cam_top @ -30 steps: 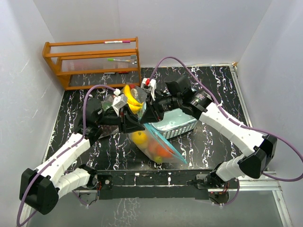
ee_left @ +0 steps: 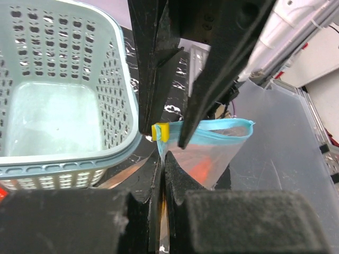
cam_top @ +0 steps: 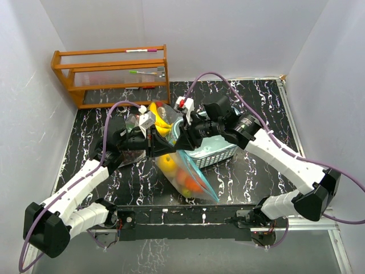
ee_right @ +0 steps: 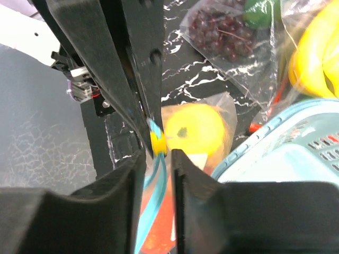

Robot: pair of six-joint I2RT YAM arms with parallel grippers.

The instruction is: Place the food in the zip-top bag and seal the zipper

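Observation:
The zip bag [cam_top: 179, 174] holding orange and yellow food hangs below both grippers, its blue zipper strip [ee_left: 222, 132] on top with a yellow slider [ee_right: 158, 143] at its end. My left gripper [cam_top: 169, 147] is shut on the bag's edge just below the slider. My right gripper is part open, its fingertips on either side of the slider and zipper end; whether they touch it is unclear.
A pale teal plastic basket [ee_left: 58, 111] stands behind the grippers. Bagged bananas [ee_right: 315, 58] and grapes [ee_right: 220, 29] lie at the back. A wooden rack [cam_top: 108, 48] is at back left.
My right arm has shifted slightly right and toward the front. The bag's lower end has swung a little to the left and down in the top view.

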